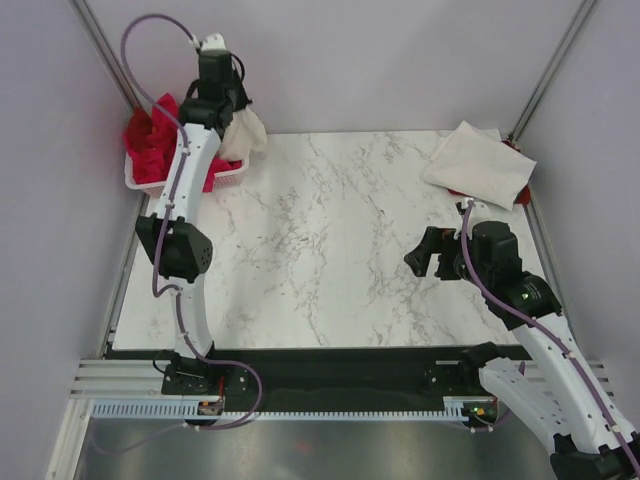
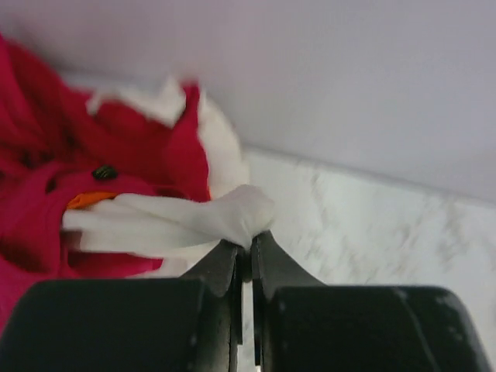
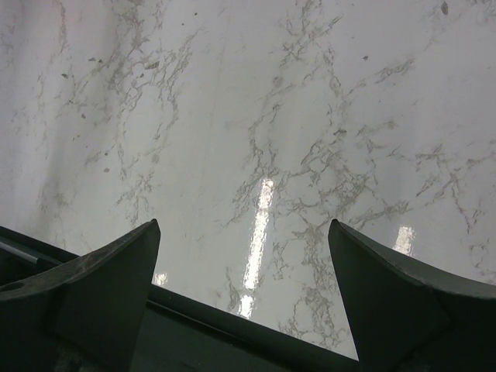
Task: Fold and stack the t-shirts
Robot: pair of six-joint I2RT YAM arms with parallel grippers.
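At the back left, red shirts [image 1: 150, 150] lie heaped in a basket [image 1: 228, 178], and a cream shirt [image 1: 244, 135] hangs at its right side. My left gripper [image 1: 236, 92] is raised over the basket. In the left wrist view the left gripper is shut on a bunched fold of the cream shirt [image 2: 178, 221], with red cloth [image 2: 116, 147] behind it. Over the right part of the table my right gripper [image 1: 412, 264] stands open. In the right wrist view only bare table shows between its fingers.
A flat pile of cream cloth [image 1: 482, 165] lies at the back right, with a bit of red under its edges. The marble-patterned table [image 1: 320, 240] is clear in the middle and front. Walls stand close at the back and both sides.
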